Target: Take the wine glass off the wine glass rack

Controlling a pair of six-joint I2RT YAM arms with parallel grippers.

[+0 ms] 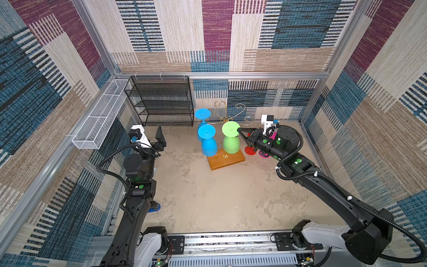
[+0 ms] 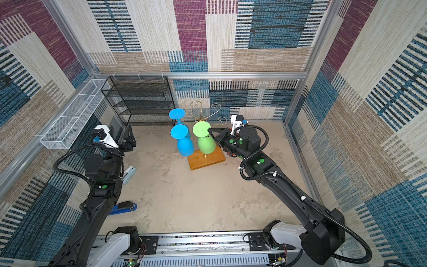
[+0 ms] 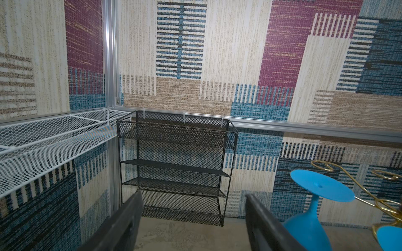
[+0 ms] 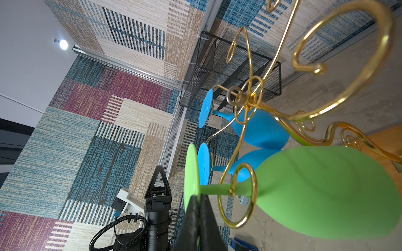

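Note:
A green wine glass [image 1: 231, 142] hangs upside down on the gold rack [image 4: 289, 113] above its wooden base [image 1: 224, 162]. Two blue glasses [image 1: 209, 146] hang left of it. My right gripper is shut at the rim of the green glass's foot [image 4: 191, 167]; whether the thin rim is between its fingertips is unclear. The stem runs through a gold loop. My left gripper stands open, apart at the left, with nothing between its fingers.
A black mesh shelf [image 1: 158, 118] stands at the back left, a white wire basket [image 1: 89, 133] on the left wall. Red and pink items lie behind the right arm. The front middle of the floor is clear.

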